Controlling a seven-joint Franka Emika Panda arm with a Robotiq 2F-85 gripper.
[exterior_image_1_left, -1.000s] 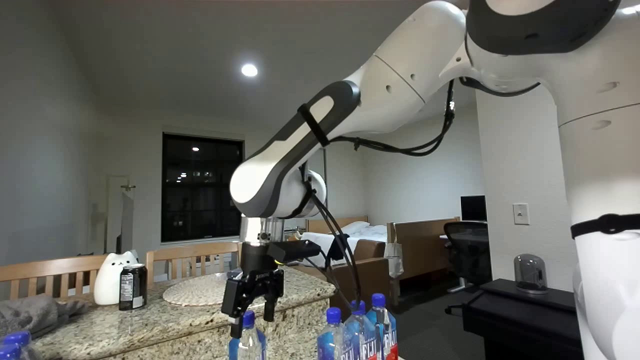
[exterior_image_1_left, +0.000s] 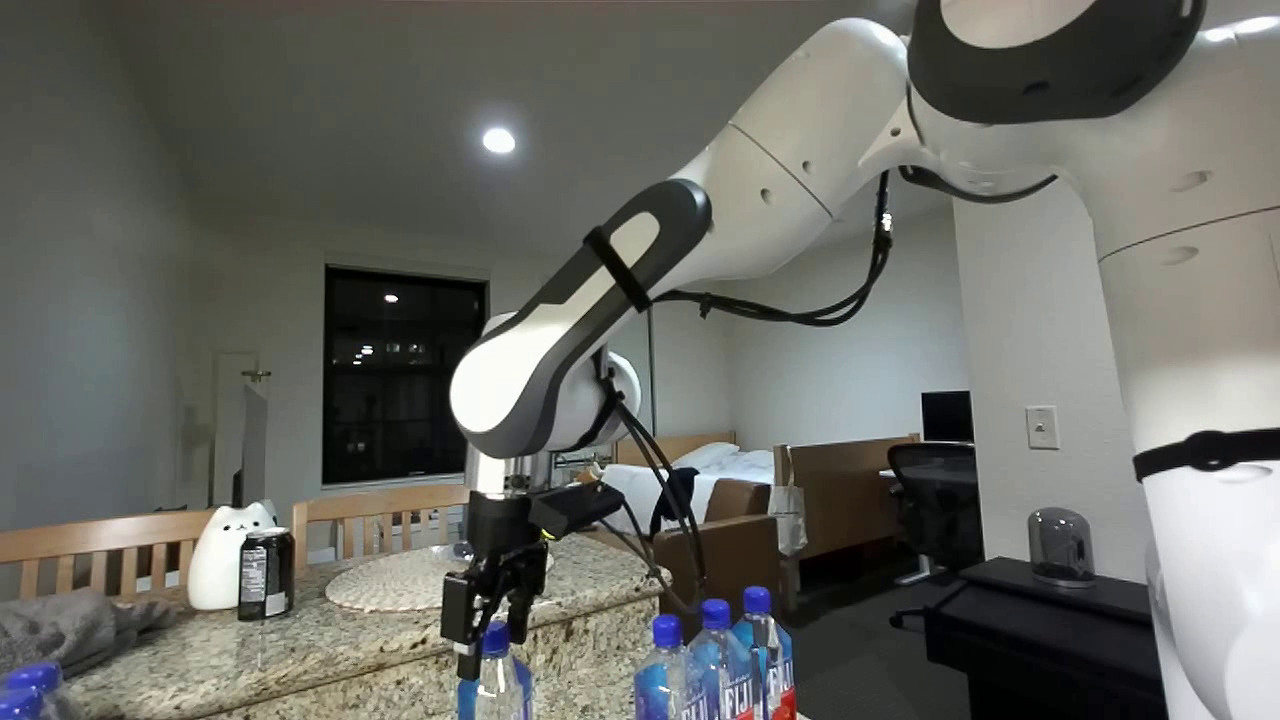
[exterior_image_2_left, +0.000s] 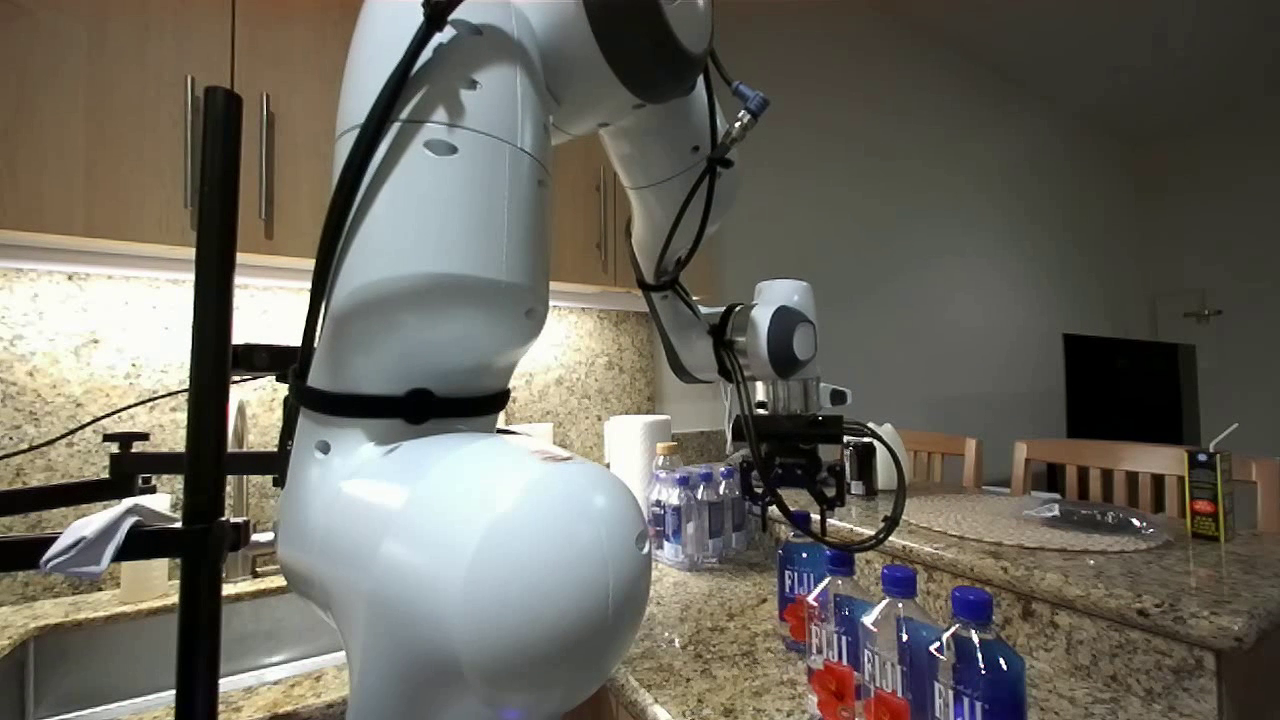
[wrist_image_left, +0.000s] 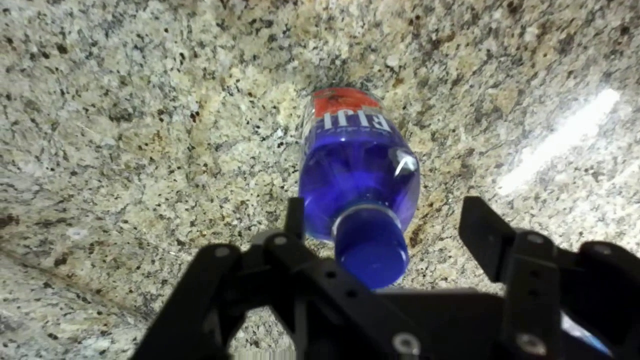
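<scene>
A water bottle with a blue cap (wrist_image_left: 373, 255) stands on the granite counter beneath my gripper. In the wrist view the fingers flank the bottle's neck, with a gap on the right and the left finger (wrist_image_left: 294, 217) nearer the bottle. The fingers are part open, gripping nothing. From the first exterior view, my gripper (exterior_image_1_left: 493, 642) reaches down around the top of that bottle (exterior_image_1_left: 494, 694). The second exterior view shows the bottle (exterior_image_2_left: 798, 582) behind the others, its cap partly hidden by cables and gripper.
Several similar bottles (exterior_image_2_left: 897, 636) stand in a row close by. Packed bottles (exterior_image_2_left: 681, 522) are at the back by the paper towel roll (exterior_image_2_left: 636, 456). A raised granite ledge (exterior_image_1_left: 396, 654) carries a black can (exterior_image_1_left: 265, 574), a white cat figure (exterior_image_1_left: 226, 558) and a round mat (exterior_image_2_left: 1020, 528).
My gripper's fingers have drawn closer together, and the wrist has turned slightly. The arm has shifted a little left and lower in the first exterior view. The bottles have stayed put.
</scene>
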